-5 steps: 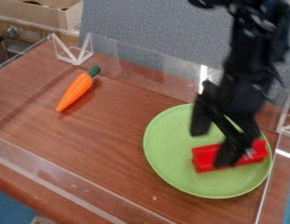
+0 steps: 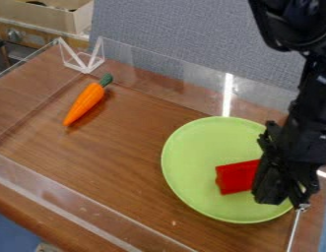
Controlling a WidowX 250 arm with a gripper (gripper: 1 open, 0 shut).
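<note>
A red block (image 2: 233,177) lies on a green plate (image 2: 192,157) at the right of the wooden table. My black gripper (image 2: 284,187) is low over the right side of the plate, at the block's right end, which it hides. Whether its fingers touch or hold the block cannot be made out.
An orange carrot (image 2: 87,98) lies at the left of the table (image 2: 112,177). A clear plastic triangular piece (image 2: 81,62) stands at the back left by a clear edge panel. A cardboard box (image 2: 40,15) is beyond. The middle and front left are clear.
My gripper has moved right and come down beside the block, now covering more of its right end.
</note>
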